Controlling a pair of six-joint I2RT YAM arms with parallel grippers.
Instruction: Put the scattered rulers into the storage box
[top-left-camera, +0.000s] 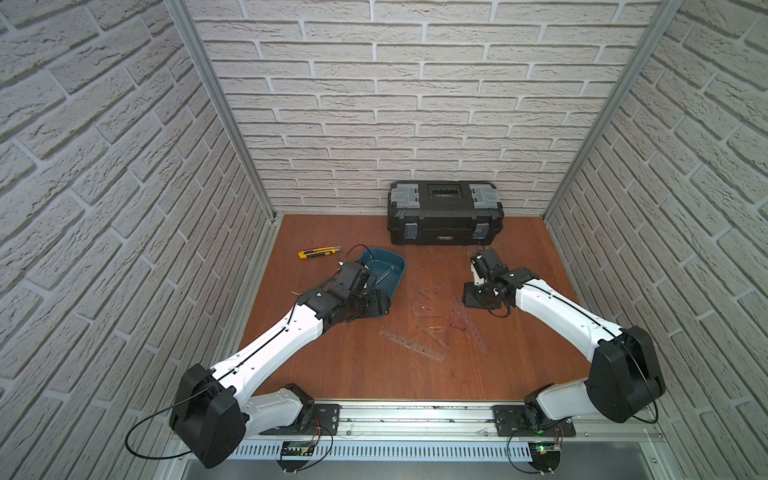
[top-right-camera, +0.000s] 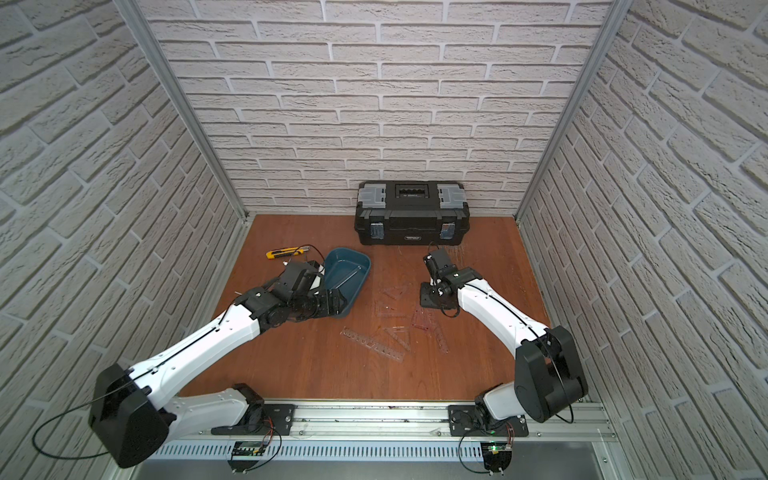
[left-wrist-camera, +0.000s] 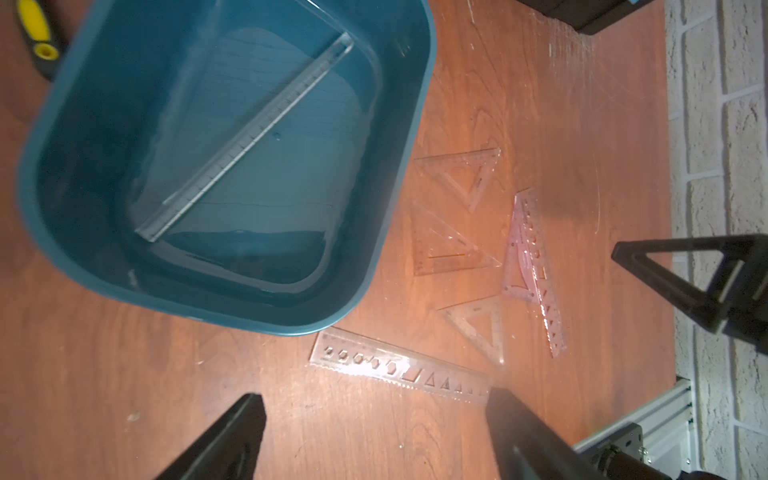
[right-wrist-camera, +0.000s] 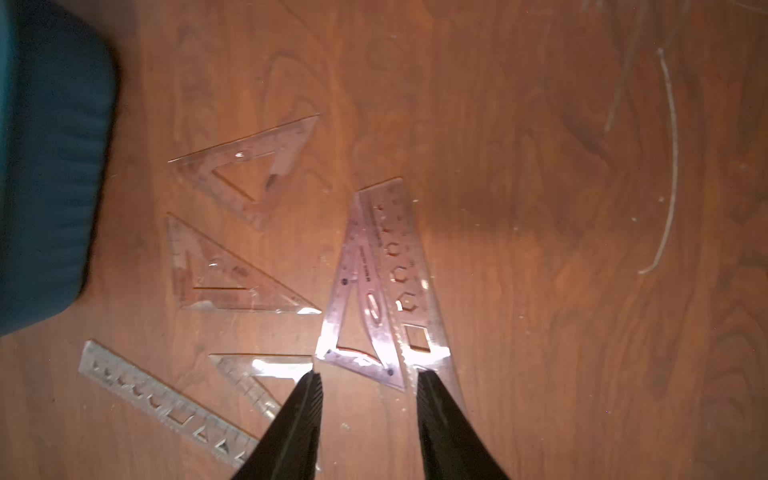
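A teal box (left-wrist-camera: 392, 200) holds one clear ruler (left-wrist-camera: 248, 137) lying diagonally on its floor. Outside it, a clear stencil ruler (left-wrist-camera: 400, 366) lies near the box's front corner. Three clear set squares, one upper (right-wrist-camera: 244, 164), one middle (right-wrist-camera: 232, 276) and one lower (right-wrist-camera: 264, 376), lie on the table. A pinkish set square (right-wrist-camera: 360, 312) rests against a pinkish straight ruler (right-wrist-camera: 408, 280). My left gripper is open above the table at the box's front, empty. The right gripper hovers over the pinkish pair, fingers apart with nothing between them.
A black toolbox (top-left-camera: 445, 212) stands at the back. A yellow cutter (top-left-camera: 319, 252) lies at the back left, beyond the box. Bare tabletop (right-wrist-camera: 576, 336) extends to the right of the pinkish ruler.
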